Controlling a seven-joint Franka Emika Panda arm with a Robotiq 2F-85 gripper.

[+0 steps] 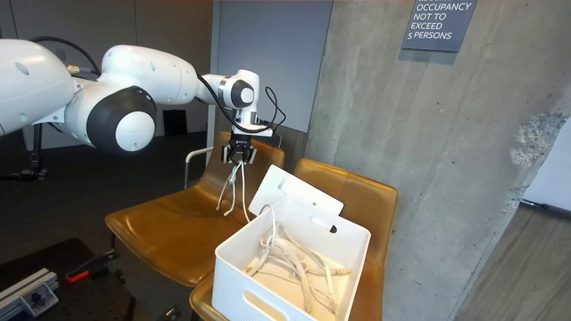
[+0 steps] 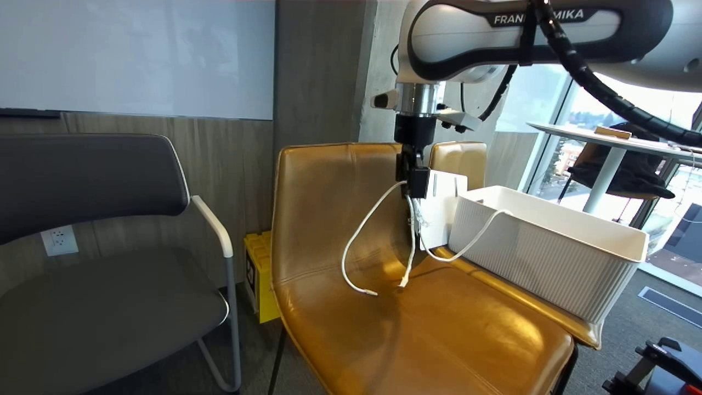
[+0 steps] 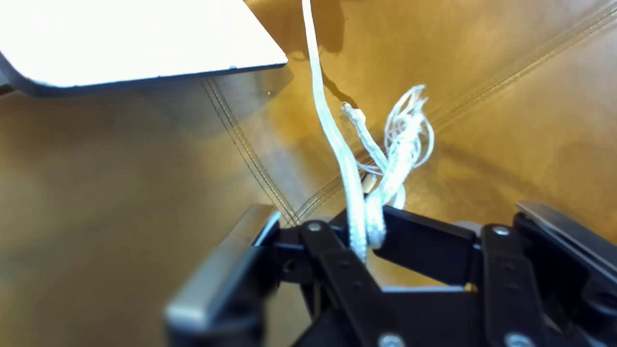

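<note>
My gripper hangs over the left tan chair, shut on a white rope. In the wrist view, the rope runs to the gripper's fingers and a frayed end sticks out beside them. Exterior view 2 shows two loose ends dangling below the gripper near the seat. A longer strand sags from the gripper and goes over the rim of the white box. Inside the box lie pale branch-like pieces and more of the rope.
A white panel leans behind the box against the right chair's back. A grey chair and a yellow case stand to the left in exterior view 2. Most of the left seat is clear.
</note>
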